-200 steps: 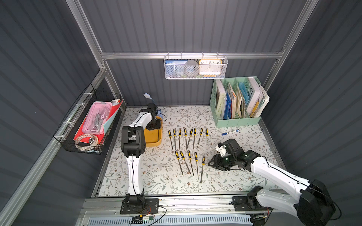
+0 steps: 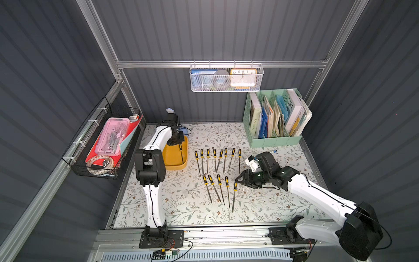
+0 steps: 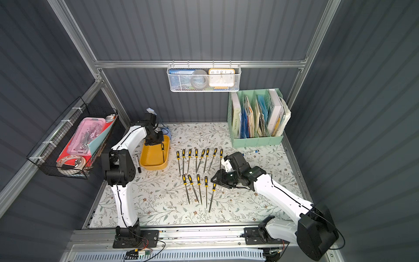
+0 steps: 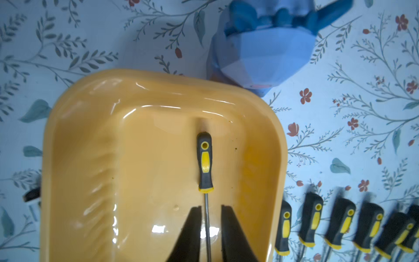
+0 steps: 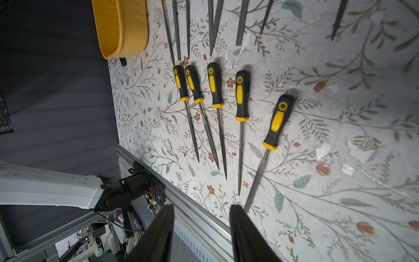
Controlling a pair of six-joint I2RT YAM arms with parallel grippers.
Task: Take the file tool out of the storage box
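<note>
One file (image 4: 205, 161) with a black and yellow handle lies in the orange storage box (image 4: 78, 166), blade toward my left gripper. That gripper is above the box, fingers parted, holding nothing; their tips flank the blade in the left wrist view without visibly gripping it. My right gripper is open and empty over the table, beside the row of files (image 5: 275, 122) at the front. More files (image 2: 213, 159) lie in a row right of the box.
A blue object (image 4: 261, 56) stands behind the box. A green file organizer (image 2: 275, 139) is at back right, a wire basket (image 2: 91, 170) at left, a marker (image 3: 252, 151) on the right. The table's front strip is otherwise clear.
My left gripper has risen and moved back slightly, uncovering more of the file in the box. The right arm has moved a little up and leftward.
</note>
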